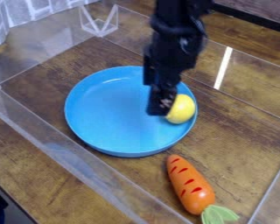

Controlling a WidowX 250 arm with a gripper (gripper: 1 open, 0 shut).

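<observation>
My gripper point(164, 94) is open, its dark fingers lowered over the right part of the blue plate point(108, 118). A yellow lemon point(182, 111) sits on that plate's right side, partly behind the right finger; whether the fingers touch it I cannot tell.
An orange toy carrot point(192, 184) with a pale green top lies below the plate at the lower right. Transparent walls border the wooden surface point(241, 114), which has bare room to the right and upper left.
</observation>
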